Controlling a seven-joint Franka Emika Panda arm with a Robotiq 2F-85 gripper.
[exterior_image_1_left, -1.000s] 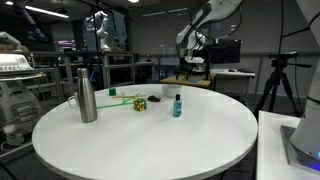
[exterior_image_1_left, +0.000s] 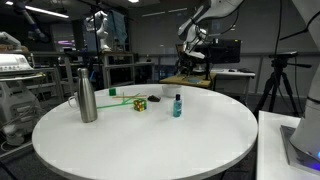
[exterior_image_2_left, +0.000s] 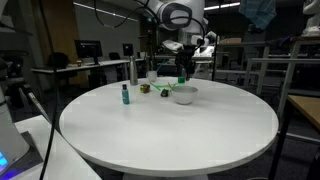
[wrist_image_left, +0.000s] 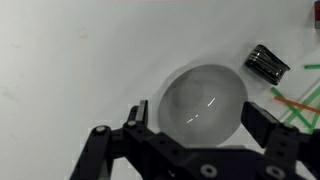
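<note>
In the wrist view, a round grey bowl (wrist_image_left: 202, 102) lies beneath my gripper. The two dark fingers stand wide apart, so the gripper is open; nothing shows held between them. The lower edge of the bowl is partly hidden by the gripper body. In exterior view 2 the same bowl (exterior_image_2_left: 185, 95) rests upright on the white round table (exterior_image_2_left: 200, 125). Exterior view 2 shows the gripper clearly, above the table near the bowl.
Near the bowl lie a small black object (wrist_image_left: 267, 64) and green and orange sticks (wrist_image_left: 297, 104). A steel flask (exterior_image_1_left: 87, 98), a patterned cube (exterior_image_1_left: 140, 104) and a small blue bottle (exterior_image_1_left: 177, 106) stand elsewhere. The table's front is clear.
On the table everything looks the same. Only the robot arm in the background has shifted slightly.
</note>
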